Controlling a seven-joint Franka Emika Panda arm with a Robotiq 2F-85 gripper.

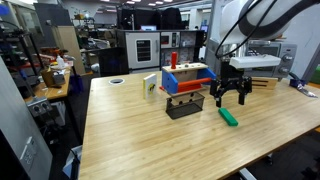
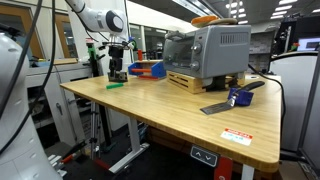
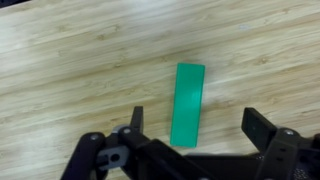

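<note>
On the light wooden table lies a long green block [image 3: 187,104], flat, with clear wood around it. From the wrist, it shows between the two spread fingers of my gripper, its lower end close to the gripper body. My open gripper [image 1: 231,98] hangs above the table, over the same green block [image 1: 228,117], apart from it in exterior view 1. Nothing is between the fingers. In exterior view 2 the green block [image 2: 114,86] appears near the table's left part, below the arm.
A dark wire basket [image 1: 184,105] stands left of the block, with a blue-and-red bin [image 1: 187,79] behind it. A white-and-yellow box [image 1: 151,84] is farther left. Bare table [image 1: 130,135] extends at the front left. A silver oven [image 2: 195,55] stands on wooden crates.
</note>
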